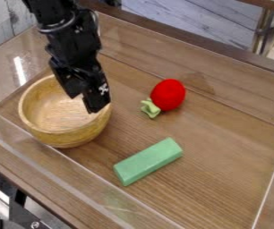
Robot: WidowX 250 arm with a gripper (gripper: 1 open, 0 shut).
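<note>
The black gripper [77, 89] hangs open over the rear part of a wooden bowl [44, 121] at the left, with nothing visible between its fingers. A green block [148, 161] lies flat on the table in front, to the right of the bowl. A red rounded object [168, 93] sits right of the gripper, with a small light green piece [150, 108] beside its lower left.
The wooden table [223, 152] is clear across its right side and behind the gripper. A raised wooden edge [265, 4] shows at the top right corner.
</note>
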